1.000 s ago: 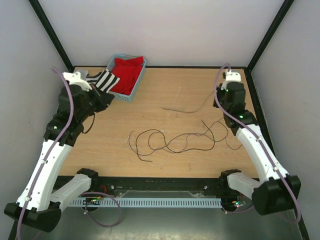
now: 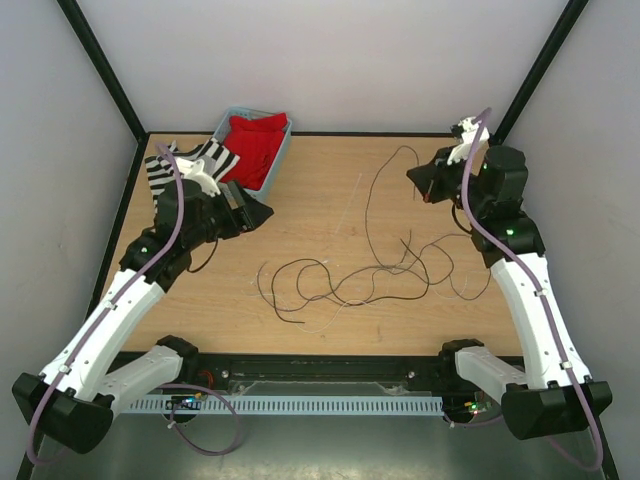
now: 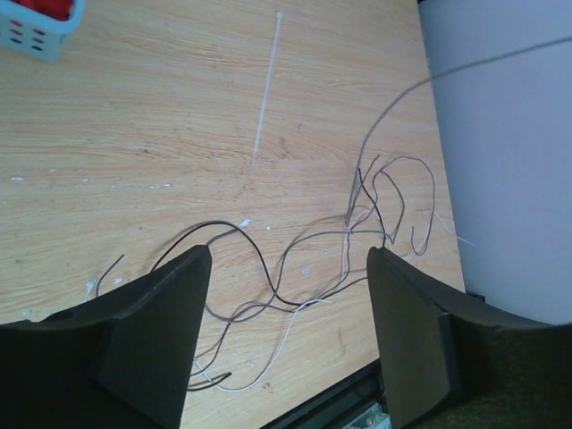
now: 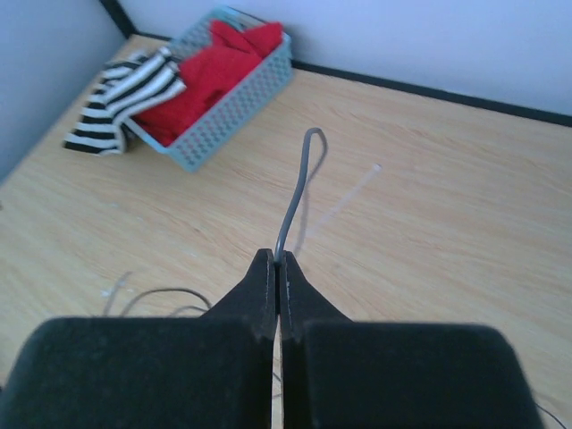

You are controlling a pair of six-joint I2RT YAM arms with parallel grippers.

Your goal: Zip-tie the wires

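Dark grey and black wires lie in a loose, overlapping tangle across the middle and front of the table. Pinched at the tips of my right gripper is a grey wire, one piece of which arches up beyond the fingers. From the top, this gripper hangs over the table's right rear. My left gripper is open above the left half, its fingers well apart and empty. A thin whitish strip, apparently a zip tie, rests on bare wood between the arms, with its far end touching nothing.
At the back left stands a light blue basket holding red cloth, a black-and-white striped cloth beside it. Small clear scraps dot the table. The rear centre of the tabletop is mostly clear.
My left gripper has come right and opened. The right gripper has swung to point left, and the wire from it now rises in a tall curve instead of trailing across the table.
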